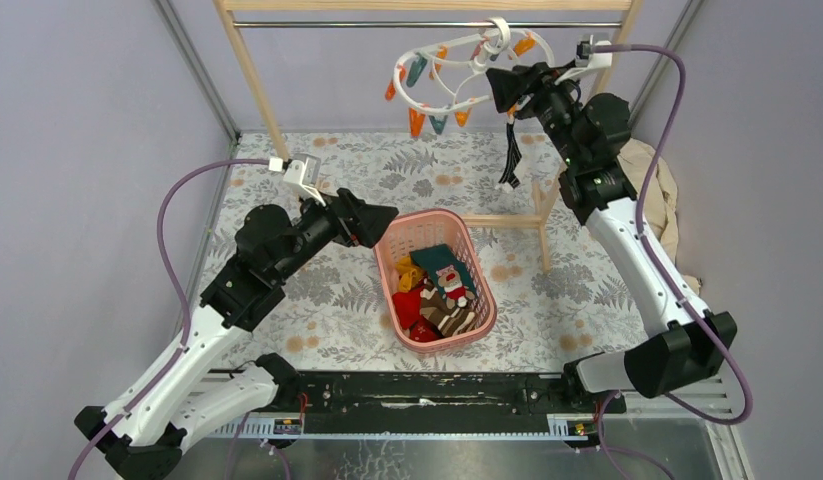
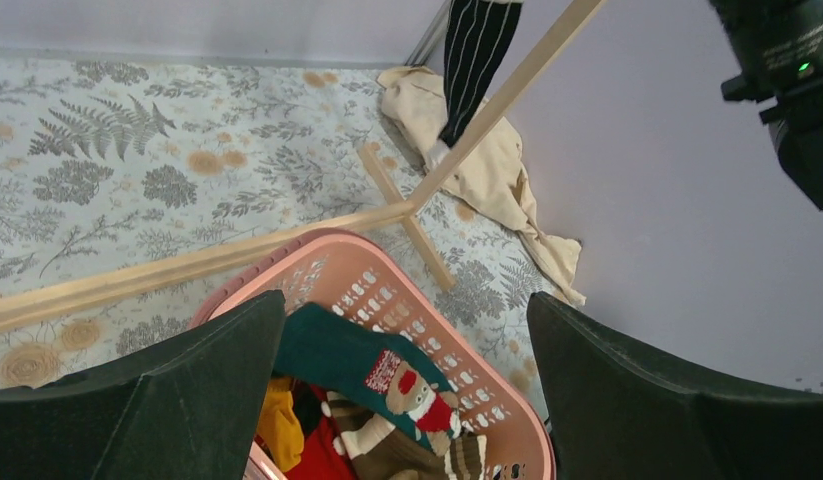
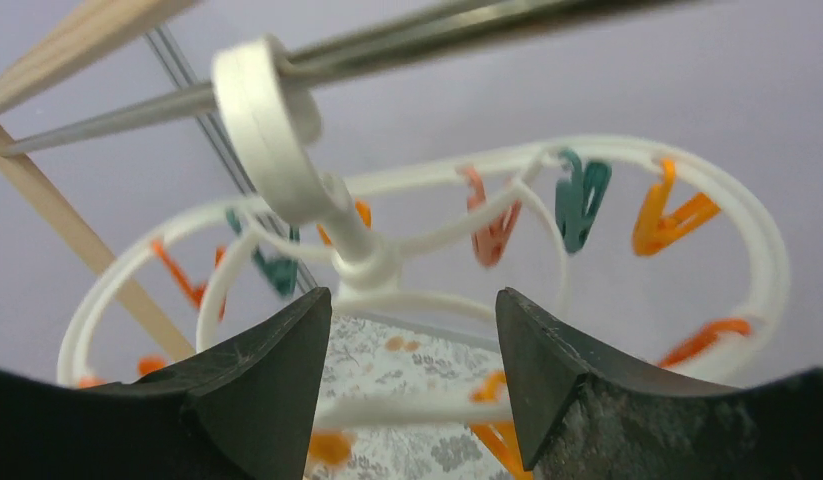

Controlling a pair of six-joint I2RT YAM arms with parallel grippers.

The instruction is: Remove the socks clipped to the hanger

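Observation:
A black sock with white stripes [image 1: 513,158] dangles from the right side of the white hanger [image 1: 457,108], which carries several orange and teal clips. At that side of the ring is my right gripper [image 1: 498,88]. Its fingers [image 3: 272,385] stand apart in the right wrist view; part of the ring and an orange clip [image 3: 504,440] appear between and beyond them. No sock shows there. My left gripper [image 1: 382,224] is open and empty beside the basket's upper left rim. Its wrist view shows the lower part of the striped sock [image 2: 477,65] farther off.
Removed socks, including a green one with a reindeer [image 1: 452,283], lie in the pink basket [image 1: 484,290]. A metal rod [image 1: 367,24] on a wooden frame [image 1: 257,85] bears the hanger. Beige cloth [image 1: 655,185] lies at the right. Floor left of the basket is free.

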